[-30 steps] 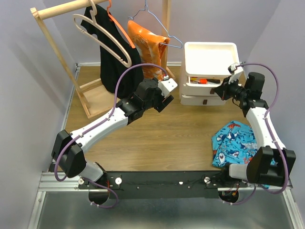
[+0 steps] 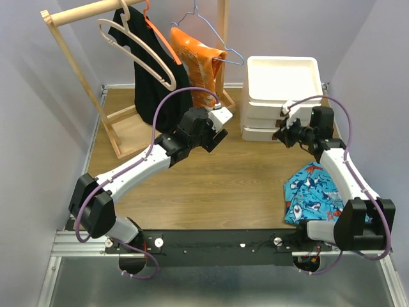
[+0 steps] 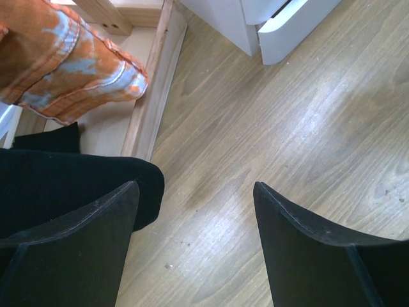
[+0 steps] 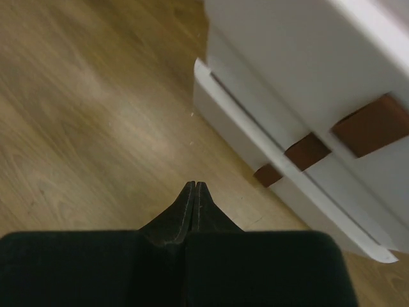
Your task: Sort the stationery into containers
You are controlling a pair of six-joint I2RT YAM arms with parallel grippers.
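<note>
A white drawer unit (image 2: 284, 80) stands at the back right, its drawers stacked under a tray-like top. No stationery shows in the current views. My right gripper (image 2: 281, 135) is in front of the lower drawers; in the right wrist view its fingertips (image 4: 190, 192) are together with nothing between them, apart from the brown handles (image 4: 308, 151). Over the bare floor left of the unit is my left gripper (image 2: 219, 134). Its fingers (image 3: 281, 224) are spread in the left wrist view, only floor between them.
A wooden rack (image 2: 77, 70) at left holds a black garment (image 2: 156, 70) and an orange one (image 2: 195, 61), close to my left arm. Blue patterned cloth (image 2: 313, 192) lies at the right front. The middle floor is clear.
An upper drawer, open earlier with orange and dark items showing, is now closed. My right gripper has moved down and left to the lower drawers. The left arm shifted slightly left.
</note>
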